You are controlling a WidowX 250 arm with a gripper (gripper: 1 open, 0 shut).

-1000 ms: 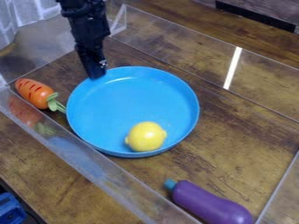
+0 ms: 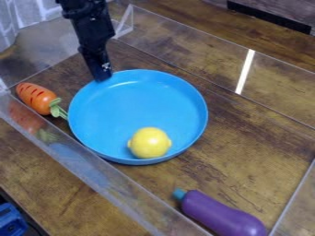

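A black gripper [image 2: 101, 66] hangs at the upper left, just above the back-left rim of a blue plate [image 2: 135, 109]. It looks shut, with nothing visible between its fingers. A yellow lemon-like ball [image 2: 149, 143] rests on the front part of the plate. An orange toy carrot [image 2: 36, 98] with a green top lies left of the plate. A purple toy eggplant [image 2: 222, 214] lies at the front right, outside the plate.
Clear plastic walls surround the wooden table [image 2: 246, 129]. A blue object [image 2: 9, 221] sits outside at the lower left. The table right of the plate is clear.
The plate and the ball on it have shifted very slightly. The gripper has barely moved.
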